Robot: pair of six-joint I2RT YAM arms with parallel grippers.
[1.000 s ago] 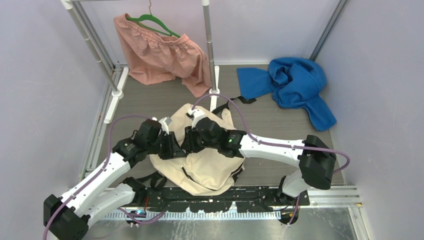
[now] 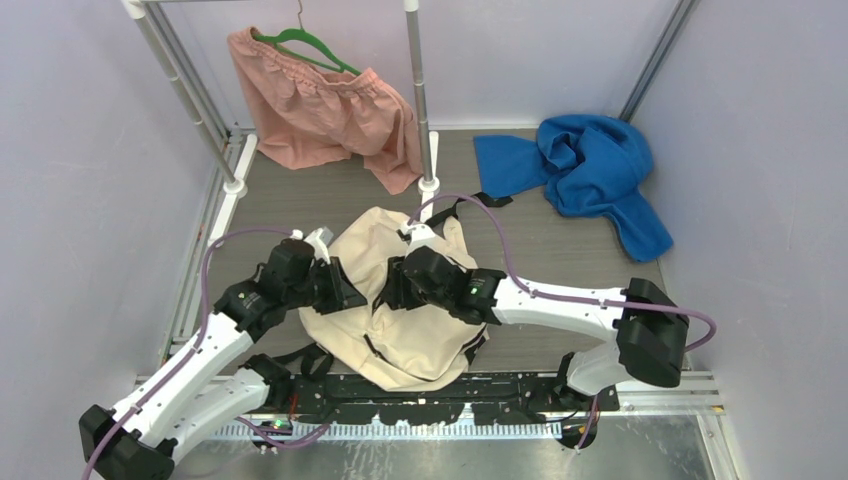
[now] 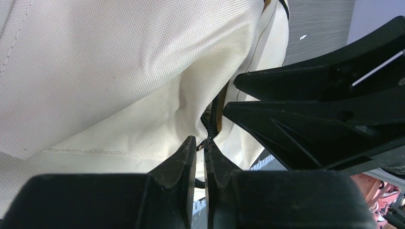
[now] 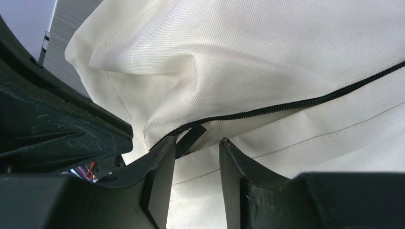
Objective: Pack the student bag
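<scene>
A cream canvas bag (image 2: 390,355) lies at the front centre, its black zipper (image 4: 305,102) parted with a narrow gap; a short black tab (image 4: 188,140) shows inside it. My left gripper (image 2: 350,292) is over the bag's left part; in its wrist view its fingertips (image 3: 188,145) are close together at the zipper, and whether anything is between them is unclear. My right gripper (image 2: 395,285) hangs over the middle of the bag, its fingertips (image 4: 228,150) apart just at the zipper opening, open.
Pink shorts (image 2: 315,120) hang on a green hanger (image 2: 320,45) at the back left, between rack posts (image 2: 420,90). A blue cloth (image 2: 590,175) lies at the back right. Bare floor (image 2: 545,260) shows right of the bag.
My right gripper has moved right and slightly down in the top view, away from my left gripper, which has shifted slightly left and up. The bag looks much the same.
</scene>
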